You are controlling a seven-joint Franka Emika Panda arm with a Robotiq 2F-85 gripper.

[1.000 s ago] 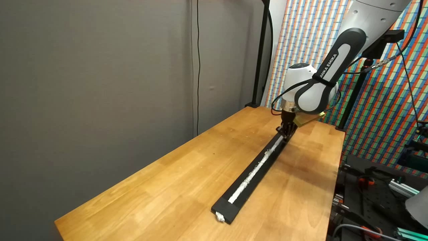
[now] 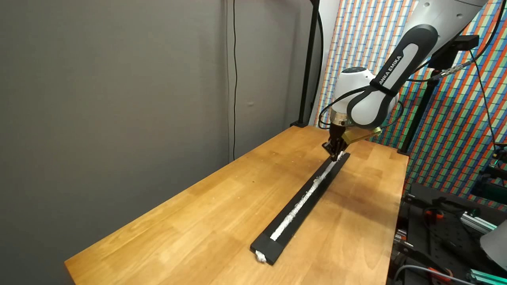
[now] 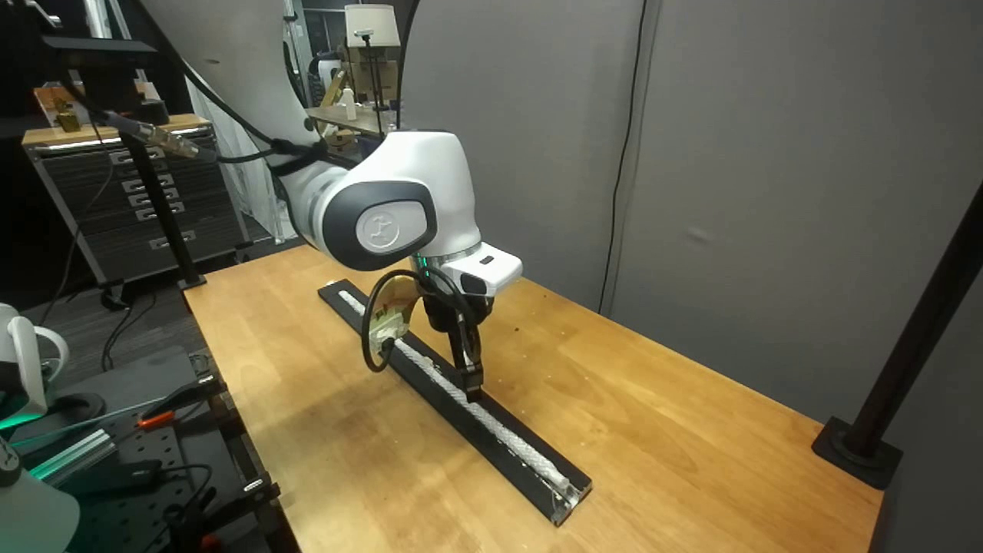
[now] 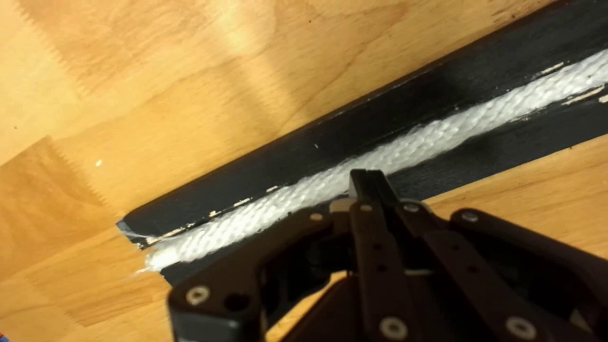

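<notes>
A white braided rope [image 4: 424,139] runs lengthwise along the middle of a long black channel board [image 2: 259,245], which lies on the wooden table. Toward one end of the board, my gripper points down over the rope, its fingertips together. Nothing shows between the fingers. In the wrist view the tips overlap the rope's lower edge; whether they touch it cannot be told. The rope's frayed end [image 4: 165,255] reaches just past the board's end there. At the opposite end, a short white tuft [image 2: 260,256] sticks out from under a black cap.
The wooden table [image 2: 190,218] is clear on both sides of the board. Black stand poles [image 3: 912,341] rise at the table's corners. Dark equipment [image 2: 446,237] lies beyond one long edge. A cable loop [image 3: 370,332] hangs beside the wrist.
My gripper and wrist have risen slightly and shifted a little to the left in exterior view 1, so more white rope shows beneath the fingers. The board has stayed in place.
</notes>
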